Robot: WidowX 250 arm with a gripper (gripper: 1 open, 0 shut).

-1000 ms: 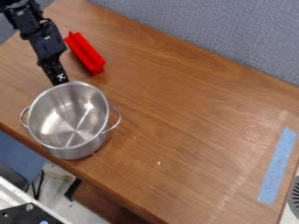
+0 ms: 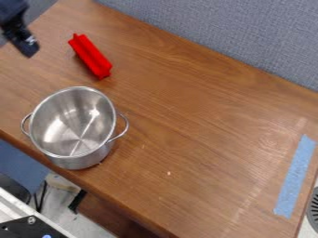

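A red elongated block [image 2: 91,56] lies on the wooden table at the upper left. Below it stands an empty steel pot [image 2: 73,125] with two side handles, near the table's front edge. My gripper [image 2: 28,44] is at the top left edge, left of the red block and apart from it, blurred and partly out of frame; whether it is open or shut is unclear.
The wooden table [image 2: 211,121] is clear across its middle and right. A strip of blue tape [image 2: 295,177] lies at the right. A grey padded wall [image 2: 243,28] borders the back. The front edge drops to the floor at lower left.
My gripper has moved up and left, away from the rim of the pot and toward the frame's edge. The red block and pot look unmoved.
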